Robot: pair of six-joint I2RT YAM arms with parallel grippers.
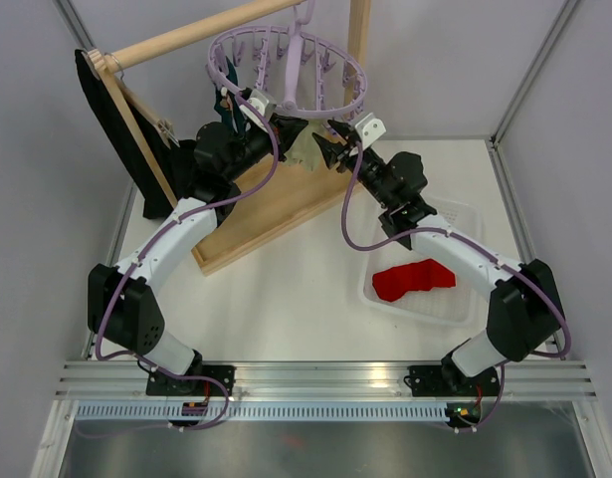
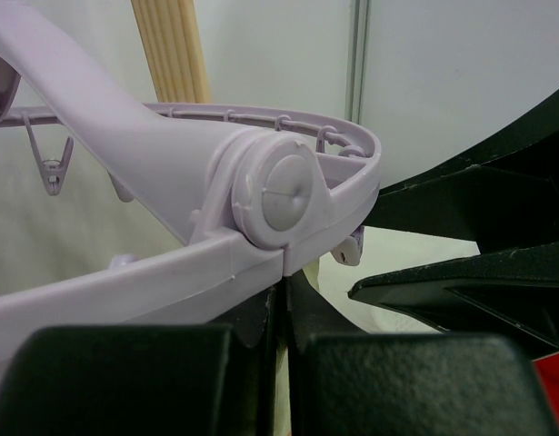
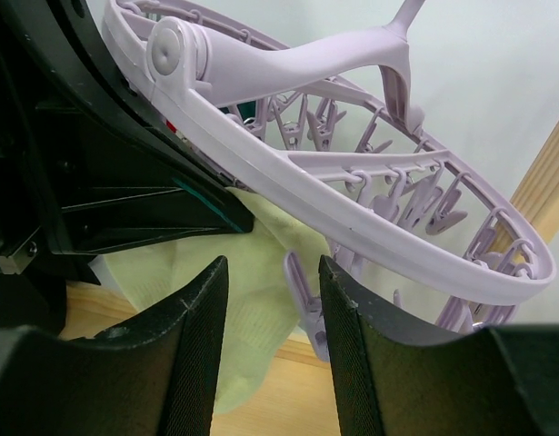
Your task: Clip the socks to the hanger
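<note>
A pale yellow-green sock (image 3: pixel 234 300) hangs under the front rim of the lilac hanger (image 3: pixel 252 168). My left gripper (image 1: pixel 290 132) is shut on the sock's upper edge, just below the rim; in the left wrist view its fingers (image 2: pixel 261 318) meet under the hanger's round joint. From the right comes my right gripper, part open. One lilac clip (image 3: pixel 306 309) hangs in front of the sock, within the gap between the right fingers and close to the right-hand one. Whether either finger touches the clip, I cannot tell. The sock's gripped edge is partly hidden by the left gripper.
Several more clips (image 3: pixel 420 204) hang around the ring. A dark teal sock (image 1: pixel 226 95) hangs at its left. The wooden stand (image 1: pixel 221 257) is behind. A white bin (image 1: pixel 440 314) with a red sock (image 1: pixel 413 280) lies at lower right. The middle floor is clear.
</note>
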